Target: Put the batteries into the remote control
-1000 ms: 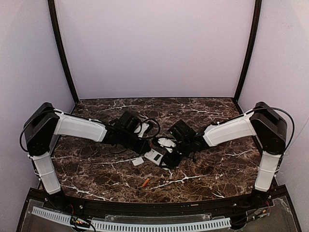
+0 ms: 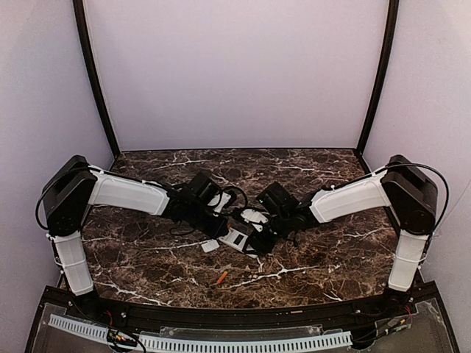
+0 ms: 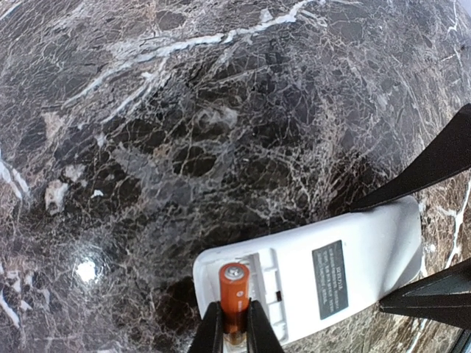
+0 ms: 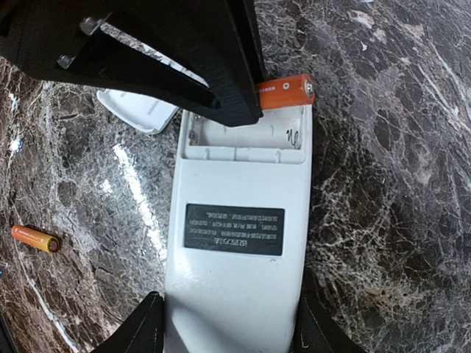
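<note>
The white remote (image 4: pixel 232 294) lies back-up with its battery compartment (image 4: pixel 243 129) uncovered and empty in the right wrist view. My right gripper is shut on its rounded end. My left gripper is shut on an orange battery (image 3: pixel 234 294), holding it over the compartment's upper edge. A second orange battery (image 4: pixel 35 239) lies loose on the marble, also visible in the top view (image 2: pixel 221 277). The detached white cover (image 4: pixel 136 110) lies beside the remote's open end.
The marble table (image 2: pixel 147 272) is otherwise clear around both arms. Light walls (image 2: pixel 235 73) enclose its back and sides, with a dark rail along the front.
My left arm has shifted slightly down and toward the remote in the top view. The right arm looks unchanged.
</note>
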